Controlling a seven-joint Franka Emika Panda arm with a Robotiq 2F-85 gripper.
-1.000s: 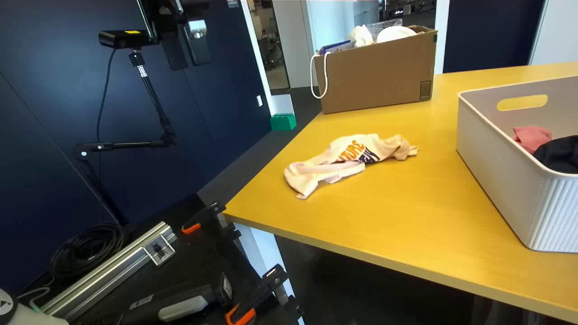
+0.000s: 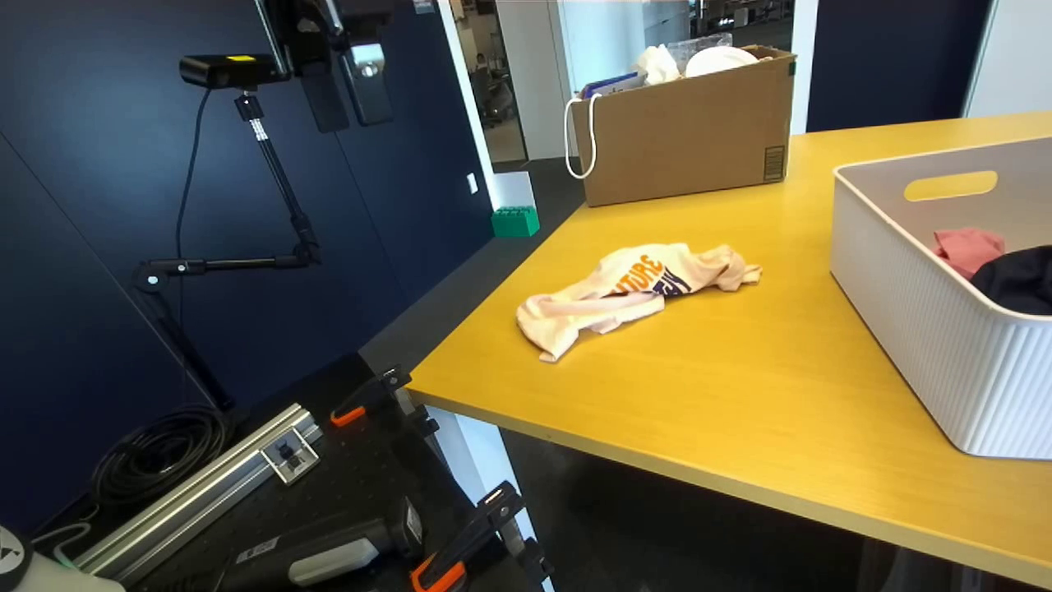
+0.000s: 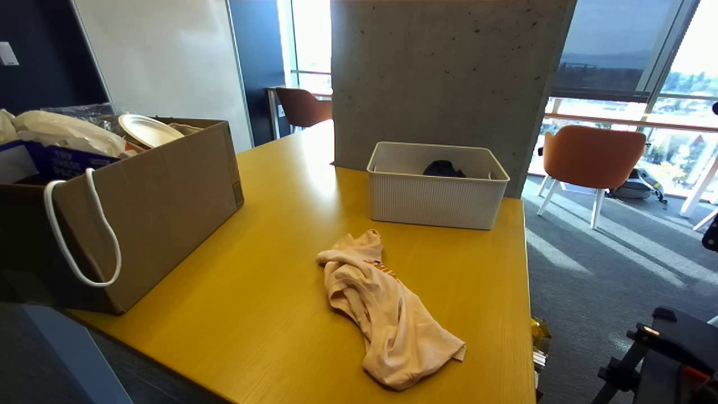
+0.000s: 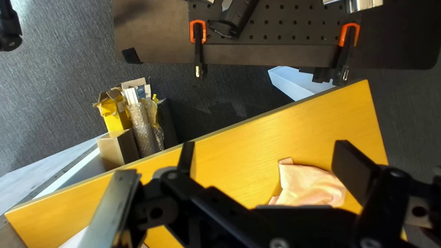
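Observation:
A peach T-shirt with orange and navy lettering lies crumpled on the yellow table. In exterior view 2 the shirt stretches from mid-table toward the near edge. A white ribbed bin stands on the table apart from it, with pink cloth and black cloth inside. My gripper is open in the wrist view, fingers wide apart and empty. It hangs well above the table; part of the shirt shows beneath, the rest hidden by the gripper's body. Exterior view 1 catches the gripper at the top edge.
A cardboard box filled with packaging stands at the table's far side. Clamps sit on the black base beside the table. A thin camera arm rises at the left. Bare tabletop lies between shirt and bin.
The gripper at the top of exterior view 1 has shifted very slightly downward and to the right. Shirt, bin and box are where they were.

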